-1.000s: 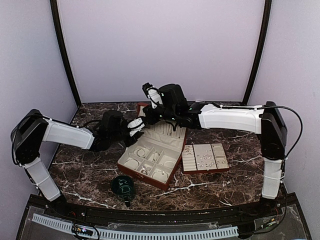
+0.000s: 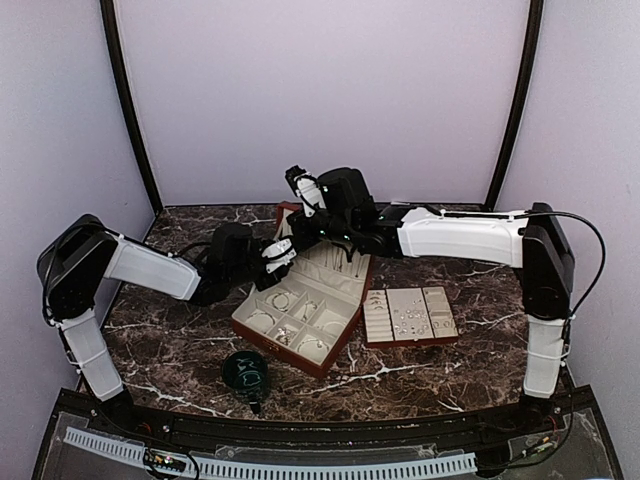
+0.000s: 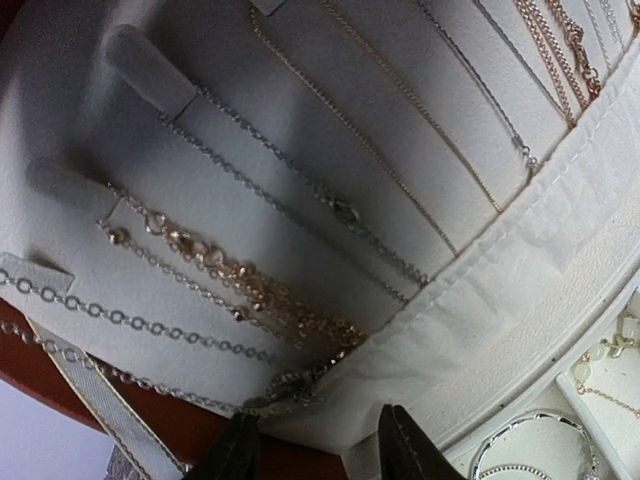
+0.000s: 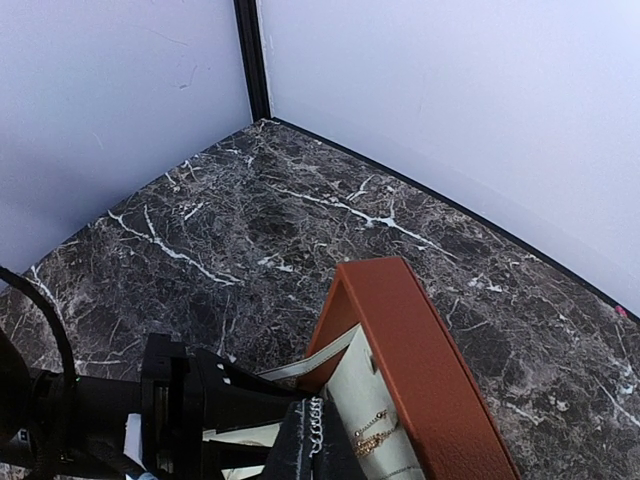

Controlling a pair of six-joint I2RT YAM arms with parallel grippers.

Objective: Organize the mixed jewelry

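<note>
An open brown jewelry box (image 2: 348, 335) has bracelets in its compartments and necklaces hanging in the lid. My left gripper is open at the lid's lower left, close to a silver chain (image 3: 170, 335) and tangled rose-gold chains (image 3: 260, 290). My right gripper is shut at the top of the lid (image 4: 405, 330), with a silver chain at its fingertips; whether it grips the chain is hard to tell. The left arm is partly beside it in the right wrist view.
A tray of small jewelry (image 2: 408, 330) lies right of the box. A dark green mug sits in front. Marble table (image 2: 160, 370) is clear at the left.
The left arm has shifted slightly to the right, and the box has moved a little leftward with its front. The right arm looks still.
</note>
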